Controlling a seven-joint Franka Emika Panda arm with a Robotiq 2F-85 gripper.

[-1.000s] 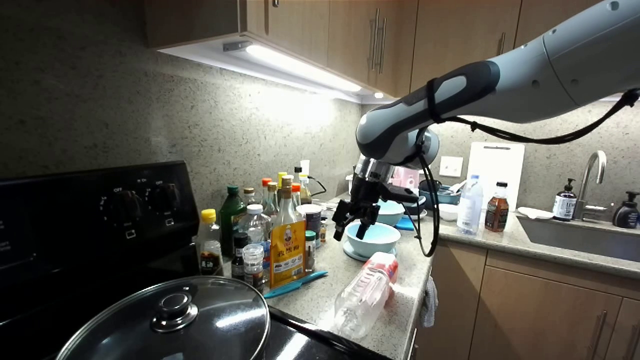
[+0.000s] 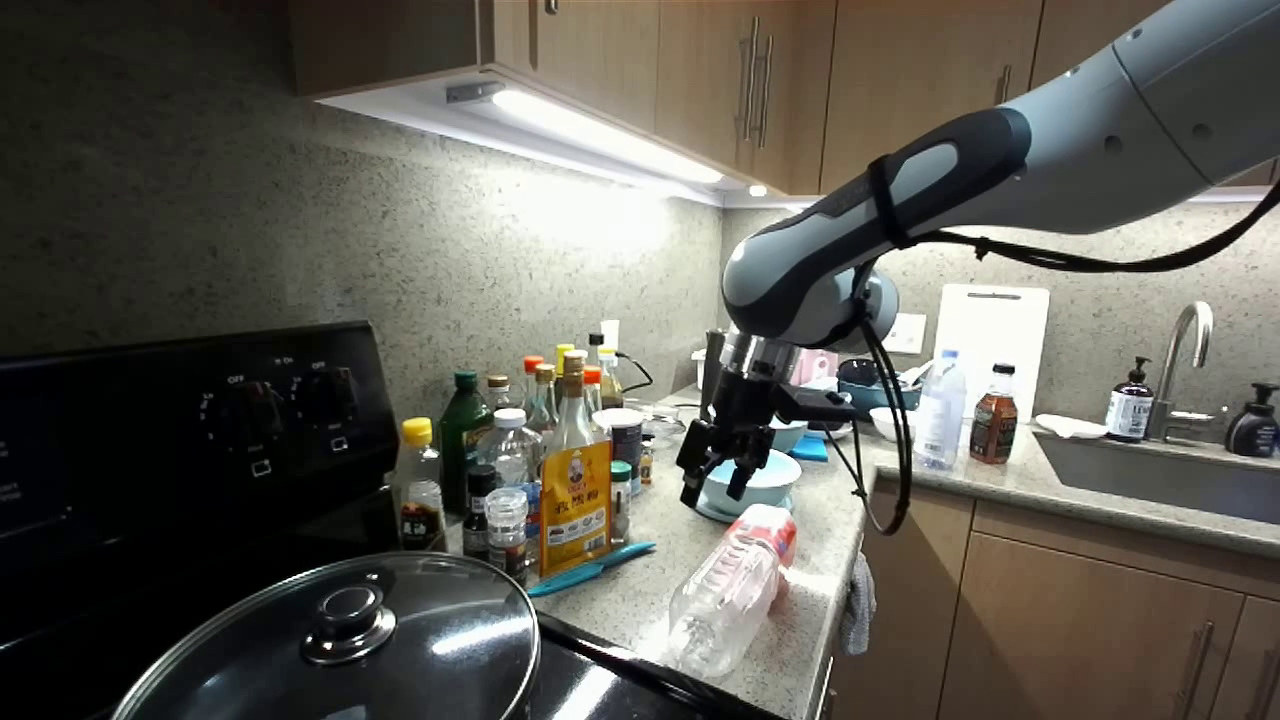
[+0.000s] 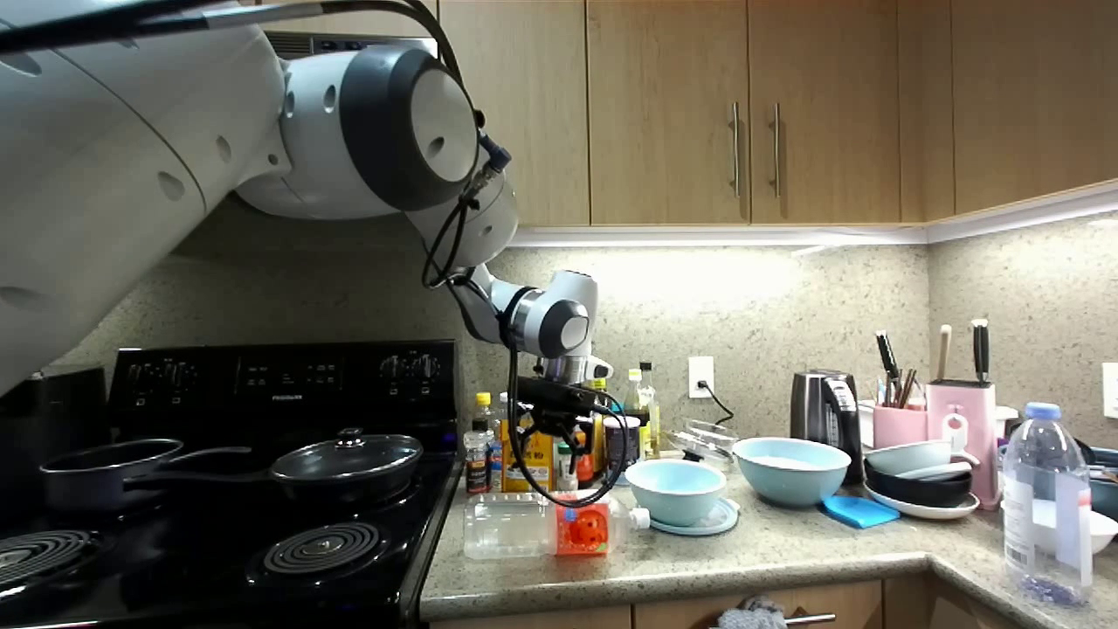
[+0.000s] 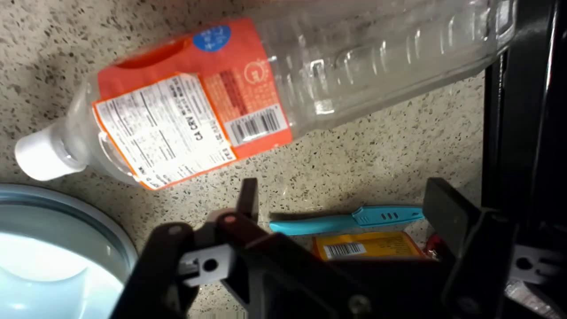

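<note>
A large clear plastic bottle (image 2: 728, 600) with a red label and white cap lies on its side on the counter. In the wrist view the bottle (image 4: 372, 69) runs across the upper part, above the fingertips. My gripper (image 2: 715, 482) hangs over the counter behind the bottle, in front of a light blue bowl (image 2: 768, 470). Its fingers (image 4: 449, 212) are spread wide, and nothing is held. A sheathed turquoise knife (image 4: 340, 219) shows on the counter below, between the fingertips. Beside the knife lies the edge of a yellow packet (image 4: 366, 245).
Several sauce bottles (image 2: 516, 444) crowd the wall side. A lidded pan (image 2: 336, 648) sits on the black stove (image 3: 262, 587). To the right stand another blue bowl (image 3: 791, 472) and an upright water bottle (image 3: 1045, 503). Bare counter lies between the knife and the clear bottle.
My gripper has shifted slightly rightward and down in exterior view 1, and the arm above it has moved right. The lying bottle, knife and bowl have stayed put.
</note>
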